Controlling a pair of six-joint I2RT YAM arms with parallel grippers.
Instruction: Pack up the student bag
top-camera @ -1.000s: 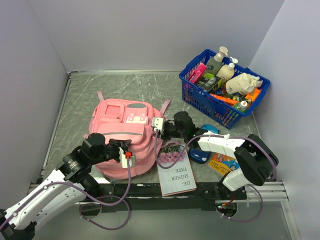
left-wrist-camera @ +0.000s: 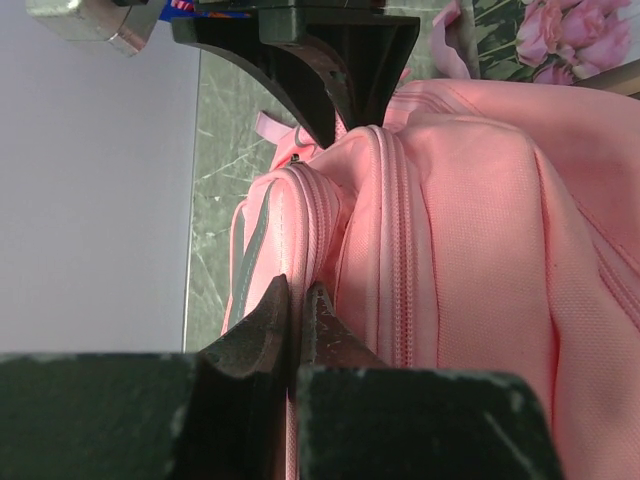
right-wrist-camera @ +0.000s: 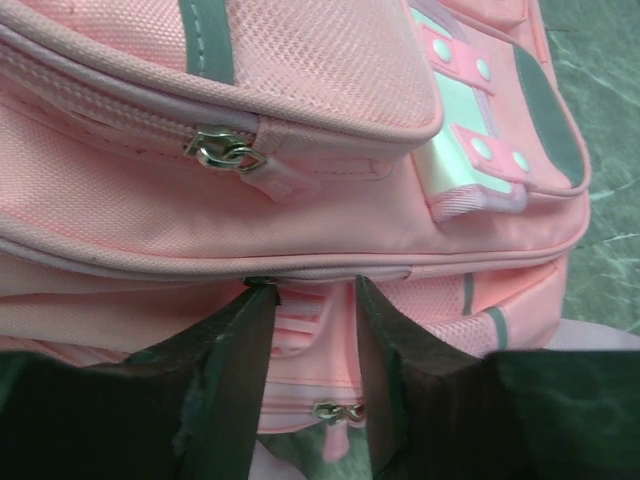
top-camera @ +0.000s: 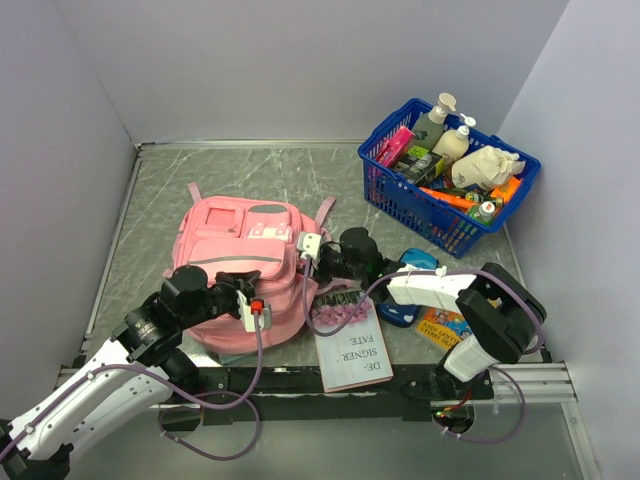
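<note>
The pink bag (top-camera: 235,240) lies on the grey tabletop. In the left wrist view, my left gripper is shut on a fold of pink bag fabric (left-wrist-camera: 310,215) along its zipped edge. My right gripper stands part open against the bag's side, its fingertips at a seam below the front pocket; nothing clearly shows gripped between them. A metal zipper pull (right-wrist-camera: 225,150) hangs above it, and another zipper pull (right-wrist-camera: 338,412) shows lower down between its fingers. To the bag's right lies a book (top-camera: 355,350); a blue case (top-camera: 402,310) is partly under the right arm.
A blue basket (top-camera: 425,215) full of bottles and boxes stands at the back right. An orange booklet (top-camera: 440,328) lies beneath the right arm. Bare tabletop (top-camera: 285,165) stretches behind the bag.
The right gripper has shifted slightly left against the bag, and the bag's upper part has moved a little left with it. My left arm has moved slightly up and toward the back.
</note>
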